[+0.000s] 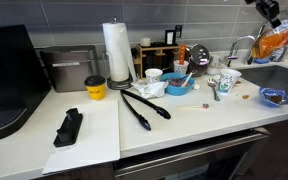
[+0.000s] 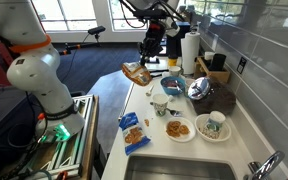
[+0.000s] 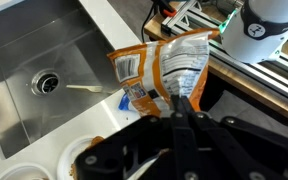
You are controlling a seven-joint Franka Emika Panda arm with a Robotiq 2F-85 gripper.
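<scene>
An orange and white bag (image 3: 169,68) hangs from my gripper, which is shut on the bag's thin edge. The fingers cover part of that edge, so the exact hold is hard to see. In exterior view 2 the bag (image 2: 136,73) is in the air near the counter's left edge, below the gripper (image 2: 144,62). At the upper right of exterior view 1, the same bag (image 1: 280,39) is held above the counter and sink side.
A blue opened packet (image 2: 134,135), a plate of food (image 2: 180,129) and a white cup (image 2: 160,104) stand near the sink (image 2: 169,168). Further along are a blue bowl (image 1: 177,84), black tongs (image 1: 147,106) and a paper towel roll (image 1: 118,52).
</scene>
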